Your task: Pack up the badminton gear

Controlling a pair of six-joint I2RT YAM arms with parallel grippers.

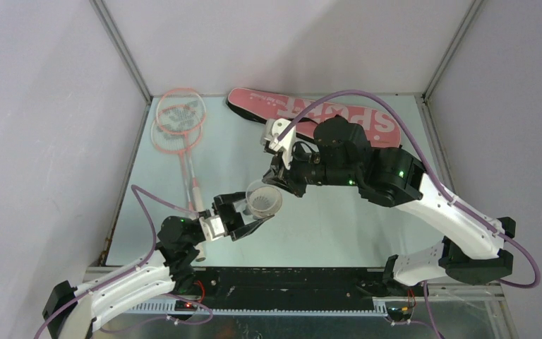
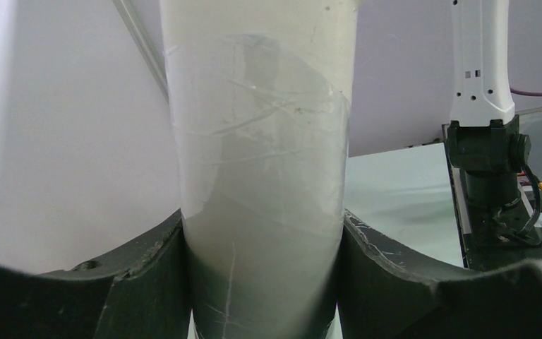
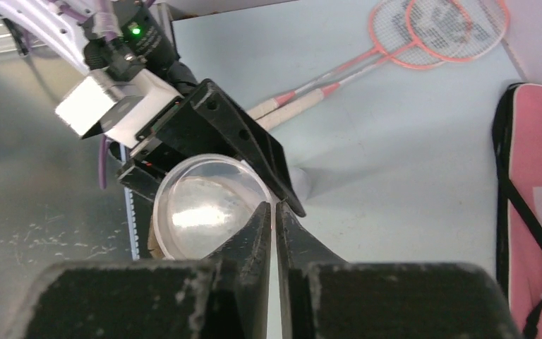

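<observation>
A pale translucent shuttlecock tube [image 2: 261, 176] stands upright in my left gripper [image 1: 250, 207], which is shut on it; its round open top shows in the top view. My right gripper is just above the tube's rim, its fingertips close together; whether anything thin is between them is unclear. Two pink rackets [image 1: 181, 116] lie crossed at the back left of the table. A pink racket bag [image 1: 358, 126] with a black strap lies along the back, partly hidden by my right arm.
The white table [image 1: 332, 226] has bare surface in the middle and front right. Walls enclose the back and both sides, and a dark strip runs along the front edge.
</observation>
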